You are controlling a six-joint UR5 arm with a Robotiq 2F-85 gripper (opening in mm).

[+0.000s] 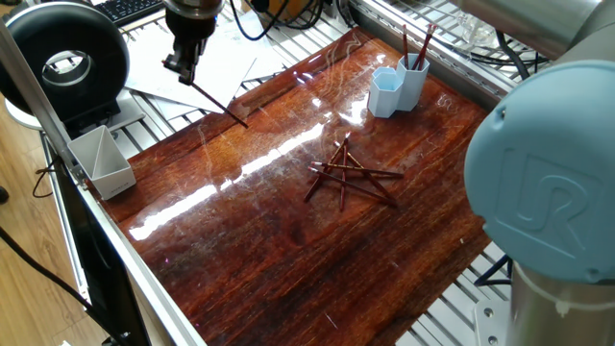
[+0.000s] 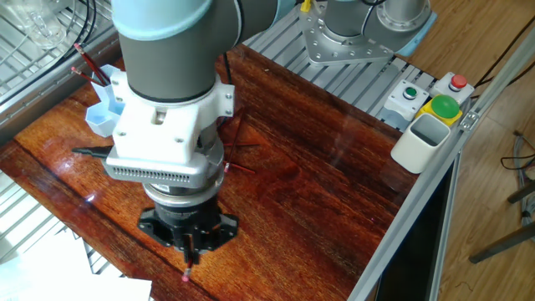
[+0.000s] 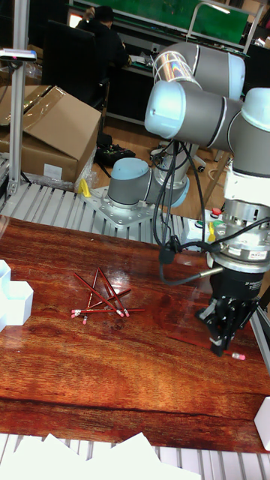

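Note:
My gripper (image 1: 183, 75) is shut on a dark red pencil (image 1: 221, 107), held above the table's edge near the papers. The pencil slants downward from the fingers in exterior view 1. In exterior view 2 the gripper (image 2: 189, 249) points down, and a pink eraser end (image 2: 185, 278) shows below it. Exterior view 3 shows the gripper (image 3: 219, 344) at the right, well away from a loose pile of several pencils (image 3: 102, 301). That pile (image 1: 348, 175) lies crossed on the wooden table. A pale blue two-part hexagonal holder (image 1: 386, 93) has upright pencils in its rear part; the front part looks empty.
An open white box (image 1: 102, 163) stands at the table's left corner. White papers (image 1: 207, 72) and a black ring-shaped object (image 1: 106, 60) lie beyond the edge. Much of the wooden table (image 1: 279, 279) is bare. Stop buttons (image 2: 457, 81) sit beside a white cup (image 2: 408, 157).

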